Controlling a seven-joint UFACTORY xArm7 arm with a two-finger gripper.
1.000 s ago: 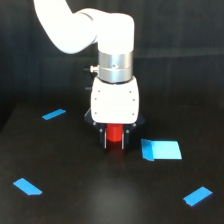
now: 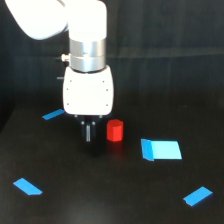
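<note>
A small red block (image 2: 116,130) stands on the dark table near the middle of the view. Left of it and close by is my white gripper (image 2: 88,133), pointing downward. Its dark fingers are close together, and nothing shows between them. A narrow gap separates the fingers from the block.
To the right of the red block lies a light cyan square (image 2: 166,150) with a blue piece (image 2: 147,150) at its left side. Blue strips mark the table at front left (image 2: 27,187), front right (image 2: 198,196) and back left (image 2: 53,114). The front middle is clear.
My gripper has moved left, off the red block that stood between its fingers. The fingers are closer together now. The block looks to be in about the same place.
</note>
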